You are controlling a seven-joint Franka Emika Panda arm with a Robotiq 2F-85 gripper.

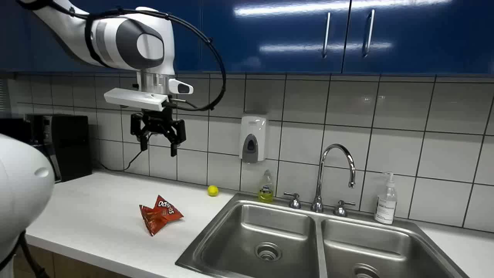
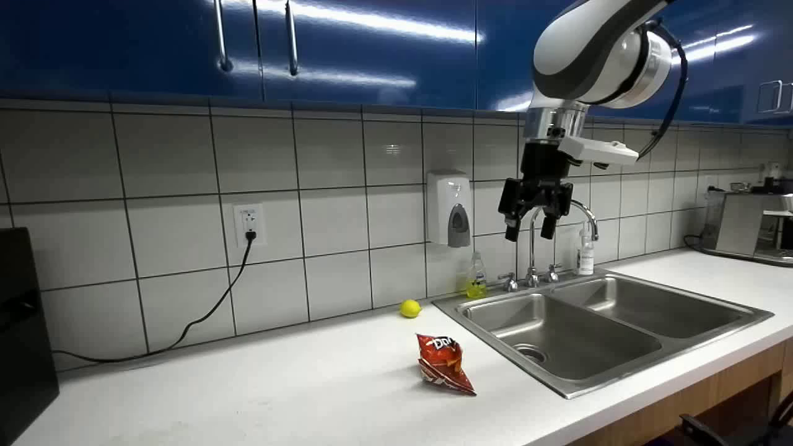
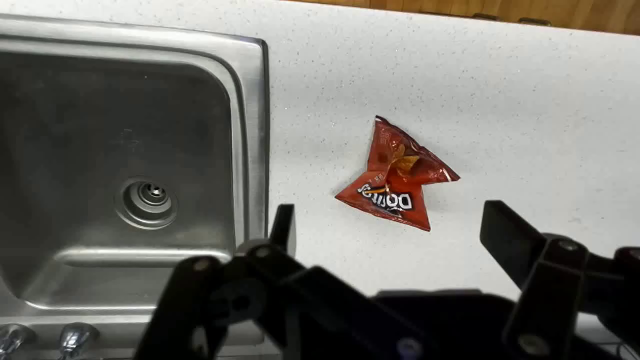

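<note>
A crumpled red Doritos bag [image 1: 160,215] lies on the white counter, left of the sink; in the second exterior view the bag [image 2: 444,364] sits just short of the sink's near-left rim. High above the counter hangs my black gripper [image 1: 158,150], pointing down. Its fingers [image 3: 505,240] are spread wide, with nothing between them. From the wrist, the bag [image 3: 396,180] shows whole, beyond the fingertips and roughly centred between them. A yellow lemon-like ball [image 2: 410,308] rests near the tiled wall, behind the bag.
A steel double sink [image 1: 210,231] is set into the counter, with a curved faucet [image 1: 320,178]. A dish soap bottle [image 1: 266,187] and a pump bottle [image 1: 386,201] stand behind it. A soap dispenser [image 2: 449,208] is on the wall. Counter space left of the bag is clear.
</note>
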